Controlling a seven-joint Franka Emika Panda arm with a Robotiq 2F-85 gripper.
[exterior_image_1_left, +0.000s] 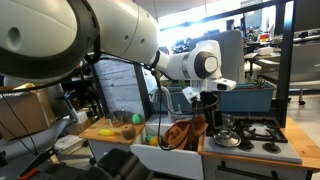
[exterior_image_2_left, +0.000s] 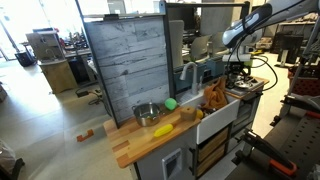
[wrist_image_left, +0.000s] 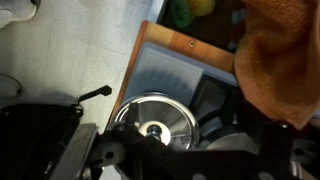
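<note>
My gripper points down beside the left end of the stove, its fingers open and nothing seen between them. In the wrist view the dark fingers of the gripper stand along the bottom edge. A round glass lid with a steel rim and a central knob lies below, toward the left finger. The orange cloth fills the upper right there; in the first exterior view this cloth is bunched over the sink, left of the gripper. Whether the gripper touches the cloth cannot be told.
The stove with black grates is to the right. The white sink holds green and yellow items. On the wooden counter left of it are a steel pot, a yellow item and a green ball.
</note>
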